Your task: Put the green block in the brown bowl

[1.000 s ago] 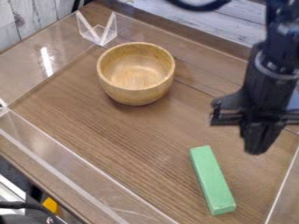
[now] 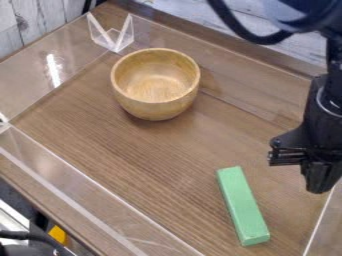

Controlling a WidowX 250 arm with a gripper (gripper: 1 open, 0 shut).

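Observation:
A long green block (image 2: 242,206) lies flat on the table in the lower middle of the camera view, with nothing touching it. The round brown bowl (image 2: 155,112) stands upright at the upper left, and its visible inside is empty. My black gripper (image 2: 315,178) is at the right edge, above the table and up and to the right of the block. It looks shut, with nothing held in it; part of it is cut off by the frame's edge. The block is clear of its fingers.
A clear plastic V-shaped stand (image 2: 112,34) is beyond the bowl at the upper left. Bare wooden table (image 2: 160,150) lies between bowl and block. A clear low wall runs along the near left edge, with dark cables (image 2: 34,237) beyond it.
My gripper has moved right and somewhat down, away from the middle, and its fingers look about as close together as before. The green block and the bowl have not moved.

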